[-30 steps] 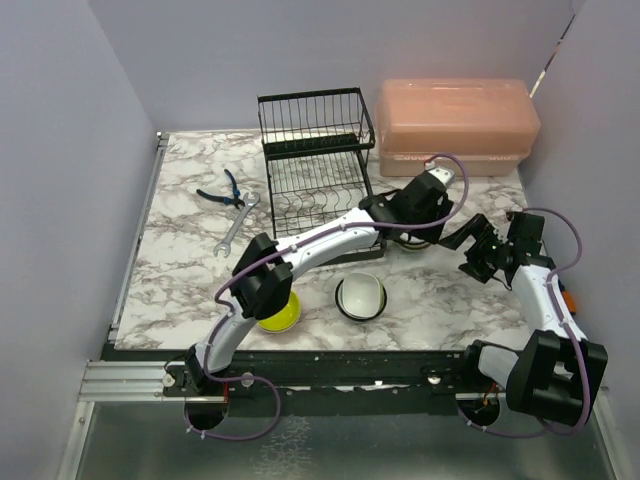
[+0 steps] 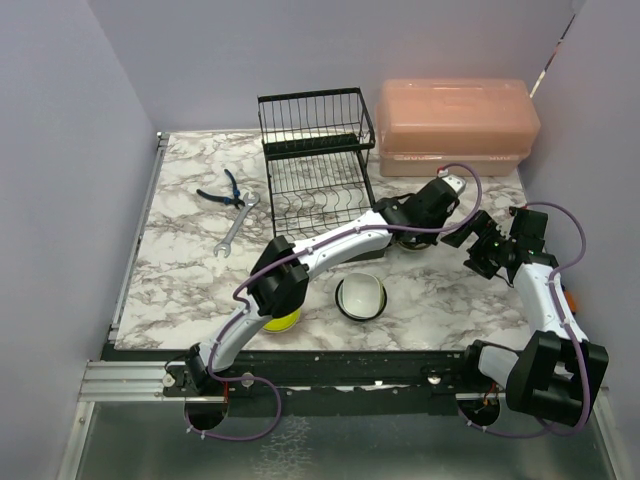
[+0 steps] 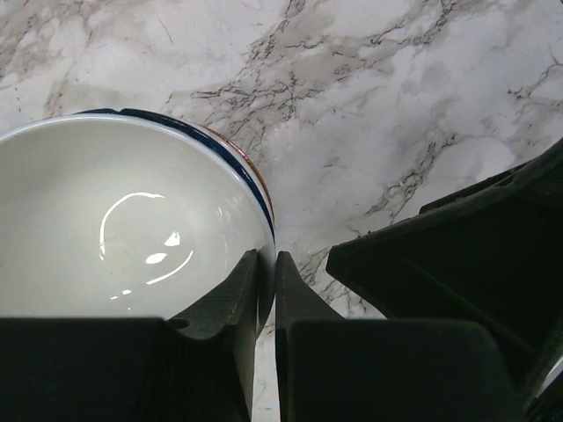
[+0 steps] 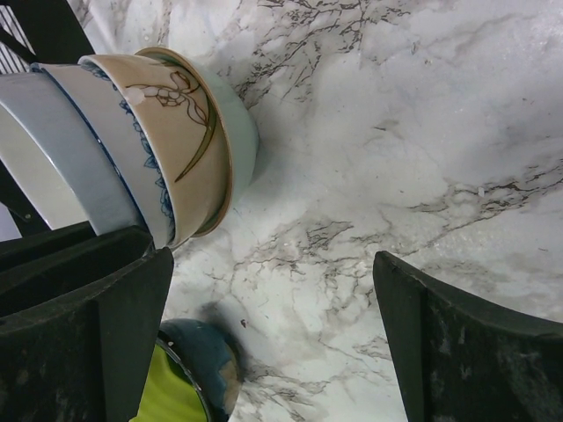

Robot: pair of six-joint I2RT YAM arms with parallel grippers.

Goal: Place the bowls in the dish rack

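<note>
The black wire dish rack [image 2: 310, 185] stands at the back center. My left gripper reaches over a stack of bowls beside the rack; its fingers are shut at the rim of the top white bowl [image 3: 114, 220], but whether the rim is between them is hard to tell. In the right wrist view the stacked bowls [image 4: 180, 141] include patterned ones. My right gripper stands open to the right of the stack, nothing between its fingers. A white bowl [image 2: 362, 295] in a dark one sits at the front center; a yellow bowl [image 2: 282, 321] is partly hidden by the left arm.
A pink lidded box [image 2: 455, 120] fills the back right. Pliers [image 2: 220, 197] and a wrench [image 2: 236, 224] lie left of the rack. The marble counter is clear at the front right and far left.
My left gripper and arm have shifted a little to the right over the stack since a second ago. The right arm has moved very slightly.
</note>
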